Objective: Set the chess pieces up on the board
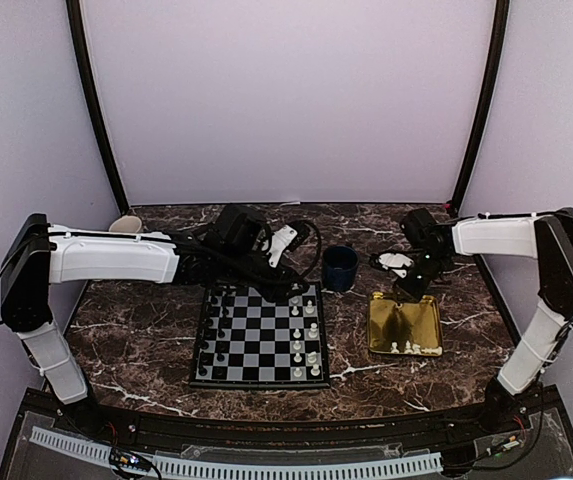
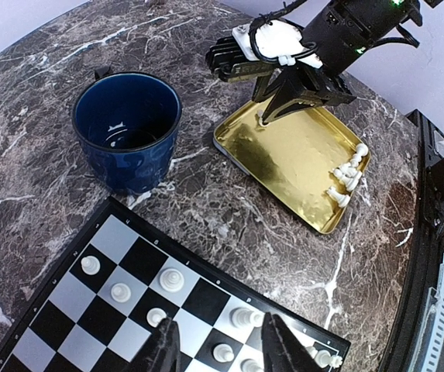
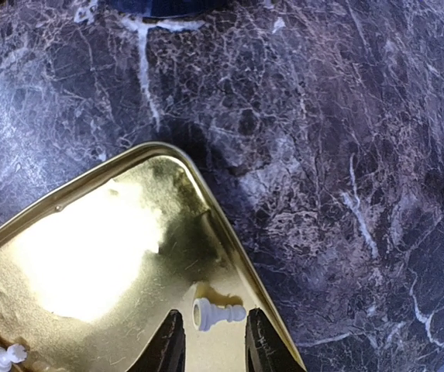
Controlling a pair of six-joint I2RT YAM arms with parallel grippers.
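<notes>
The chessboard [image 1: 259, 381] bears dark pieces along its left side and white pieces [image 2: 171, 280] along its right. Over its far right part hovers my left gripper, open and empty. In the gold tray [image 1: 428, 325], one white piece [image 3: 210, 314] lies on its side near the rim. Around that piece, as the right wrist view shows it, are the parted fingers [image 3: 173, 341] of my right gripper; whether they touch it I cannot tell. Several more white pieces [image 2: 348, 174] lie at the tray's near edge.
Between board and tray, towards the back, stands a dark blue mug [image 2: 129, 163]. A pale cup [image 1: 126, 225] is at the far left, partly behind the left arm. Bare marble lies in front of the board and to its left.
</notes>
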